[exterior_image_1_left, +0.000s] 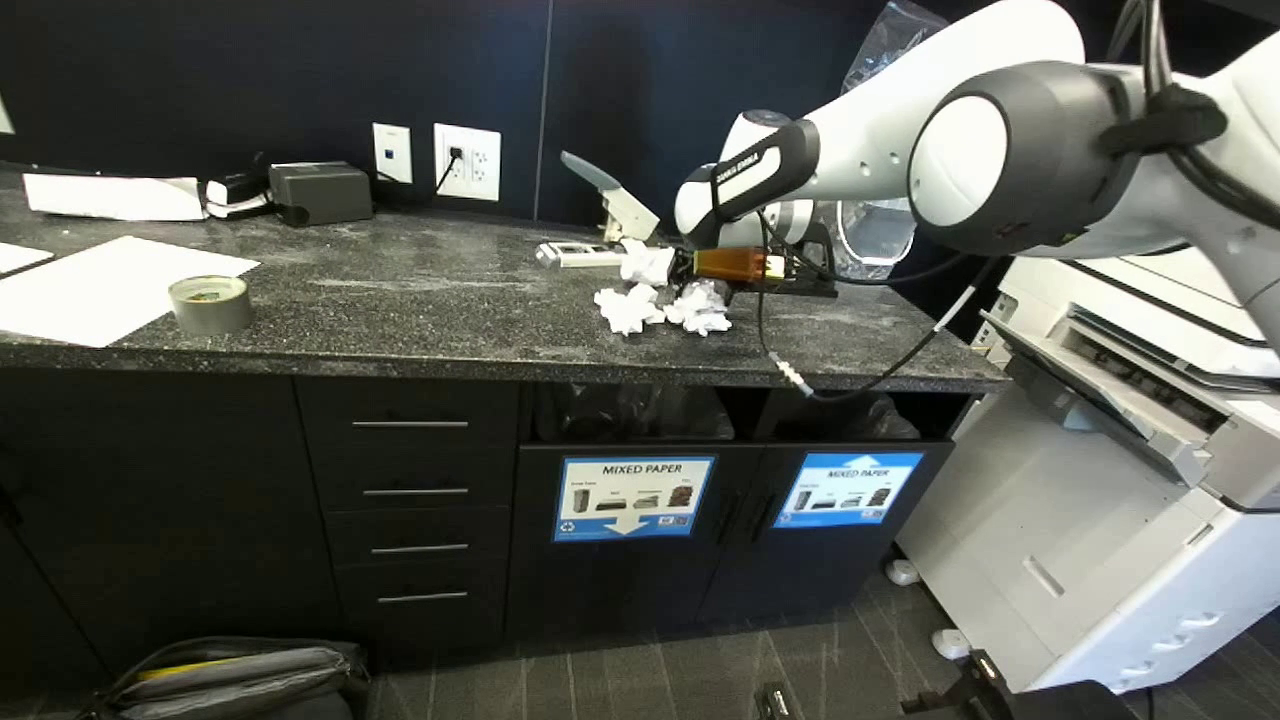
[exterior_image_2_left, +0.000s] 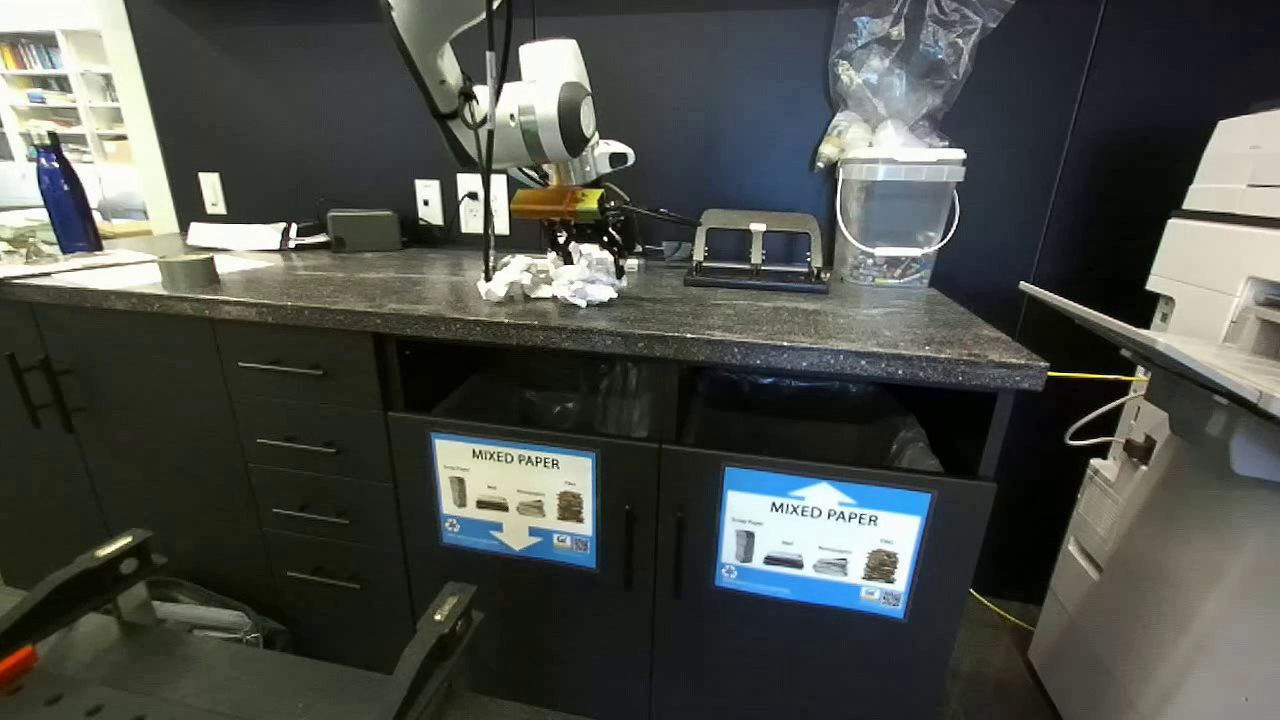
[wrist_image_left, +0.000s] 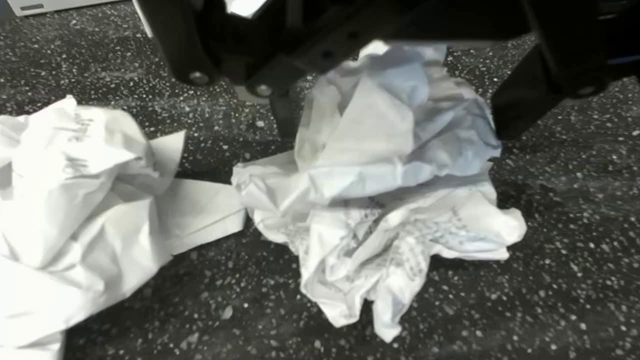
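Observation:
Four crumpled white paper balls lie close together on the dark speckled counter: a back one (exterior_image_1_left: 645, 263), a front left one (exterior_image_1_left: 629, 310) and two on the right. My gripper is open and low, its left finger (wrist_image_left: 285, 114) and right finger (wrist_image_left: 520, 105) on either side of a paper ball (wrist_image_left: 372, 174) with faint print. Whether the fingers touch it, I cannot tell. Another paper ball (wrist_image_left: 78, 210) lies to the left in the wrist view. From exterior view 2, the gripper (exterior_image_2_left: 588, 246) is partly hidden behind the paper.
A black hole punch (exterior_image_2_left: 758, 252) and a clear bucket (exterior_image_2_left: 897, 204) stand right of the paper. A white stapler-like device (exterior_image_1_left: 584, 254) is behind it. Below the counter are openings over two "mixed paper" cabinet doors (exterior_image_2_left: 513, 498). The counter's middle left is clear.

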